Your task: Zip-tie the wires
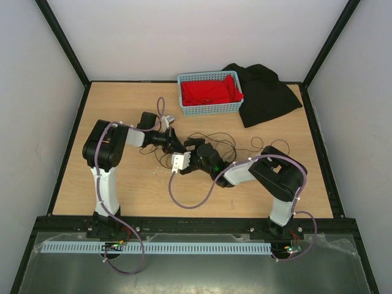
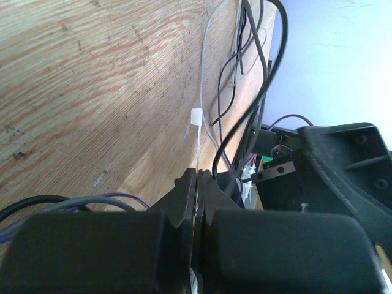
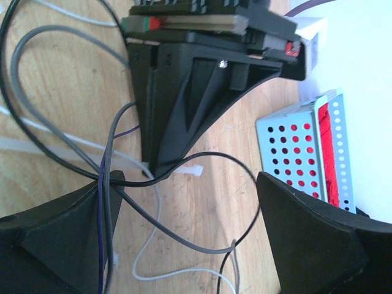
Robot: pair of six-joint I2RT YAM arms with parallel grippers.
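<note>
In the left wrist view my left gripper is shut on a thin white zip tie (image 2: 196, 116); its square head sticks out beyond the fingertips. The right wrist view shows the same zip tie (image 3: 188, 170) running past the left fingertips, low over the wood. Dark, grey and purple wires (image 3: 208, 248) loop around there, some passing between the wide-apart fingers (image 3: 324, 236) of my open right gripper. Black wire (image 2: 269, 79) also arches beside the left fingertips. From above, both grippers meet near the table's middle and hide where tie and wires cross.
A blue basket (image 1: 211, 110) with red cloth (image 1: 208, 92) stands at the back, a black cloth (image 1: 263, 92) to its right. More wire (image 1: 263, 146) spreads loosely rightward. The front of the table (image 1: 153, 199) is bare.
</note>
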